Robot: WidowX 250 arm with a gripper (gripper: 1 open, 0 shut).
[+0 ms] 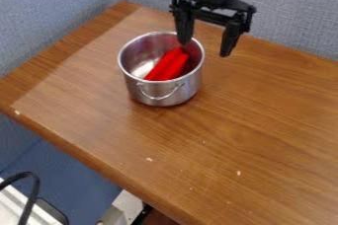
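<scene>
A steel pot (pixel 160 88) with a wire handle stands on the wooden table (pixel 251 140), towards its back left. Inside it lies a long red object (pixel 166 65), tilted along the pot. My black gripper (pixel 207 34) hangs open over the back of the pot, one finger above the rim near the red object's upper end, the other out to the right over bare table.
The table's right half and front are clear. Grey padded walls stand behind and to the left. A white object (pixel 11 209) with a black cable sits beyond the table's lower left edge.
</scene>
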